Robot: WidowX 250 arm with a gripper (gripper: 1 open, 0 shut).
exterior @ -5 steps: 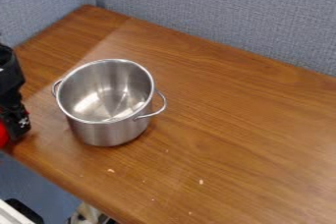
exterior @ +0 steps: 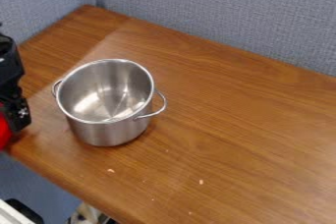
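At the left edge of the view the black gripper (exterior: 11, 105) is only partly in frame, low beside a red object (exterior: 6, 132) at the table's left edge. Its fingertips are mostly out of view or hard to make out, and I cannot see clearly what lies between them. A steel pot (exterior: 109, 126) with two handles stands on the wooden table to the right of the gripper, apart from the red object.
The wooden table (exterior: 243, 140) is clear across its middle and right. Padded grey walls (exterior: 223, 12) border the back and left. At the bottom left, below the table's edge, are some white and dark items.
The gripper has shifted slightly up, showing a little more of the red object. The pot has not moved.
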